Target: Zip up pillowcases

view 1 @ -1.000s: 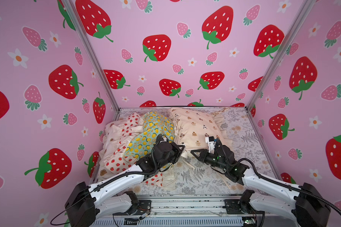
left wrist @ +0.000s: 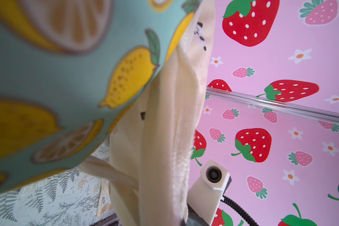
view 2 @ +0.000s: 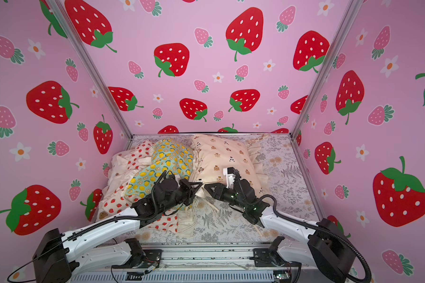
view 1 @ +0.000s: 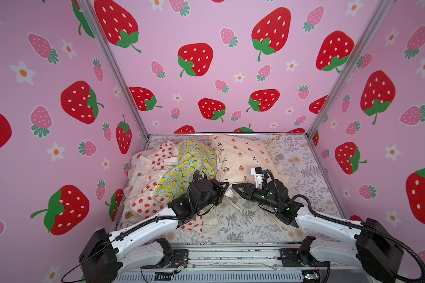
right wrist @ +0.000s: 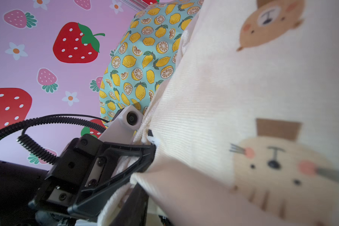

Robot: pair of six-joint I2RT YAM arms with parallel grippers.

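Observation:
A cream pillowcase with small animal faces covers a plump pillow at the back middle. My left gripper is shut at its front left corner. In the right wrist view, cream cloth gathers beside the left gripper's fingers and runs behind them, its edge pinched there. My right gripper stands open at the same edge, its tips close to the left ones. A pale hem of the pillowcase runs upright in the left wrist view. No zipper pull can be made out; the right fingertips are hidden in the wrist views.
A lemon-print pillow leans left of the cream one and crowds the left wrist view. Strawberry-print cloth lies heaped at far left. The patterned table is clear on the right, with wall panels around.
My right gripper has moved left along the front edge of the cream pillowcase, closer to the left gripper. The left arm has barely moved; the pillows look unchanged.

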